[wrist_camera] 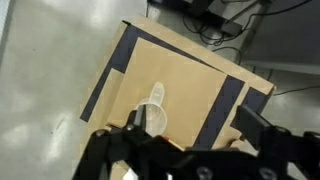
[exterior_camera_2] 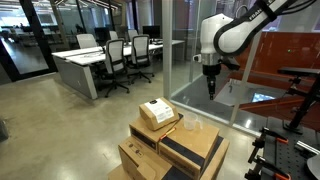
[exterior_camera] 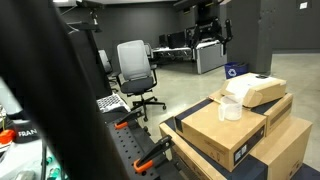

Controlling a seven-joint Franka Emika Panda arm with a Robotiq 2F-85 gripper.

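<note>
A clear, rounded container (exterior_camera: 231, 107) stands on the flat top of a cardboard box (exterior_camera: 205, 122). The wrist view shows its round opening (wrist_camera: 152, 119) and a pale part sticking out on one side, perhaps a handle. My gripper (exterior_camera: 209, 46) hangs well above the boxes, its fingers wide apart and nothing between them. In the second exterior view the gripper (exterior_camera_2: 211, 88) is likewise clear of the container (exterior_camera_2: 193, 122). Seen from the wrist, the container lies between the finger directions, nearer the left finger (wrist_camera: 131, 124).
Beside the container sits another cardboard box (exterior_camera: 253, 92), with a small dark item on top. Larger boxes (exterior_camera: 282, 150) support the stack. An office chair (exterior_camera: 137, 75) and desks are far behind; the floor (exterior_camera_2: 80, 130) around the boxes is mostly open.
</note>
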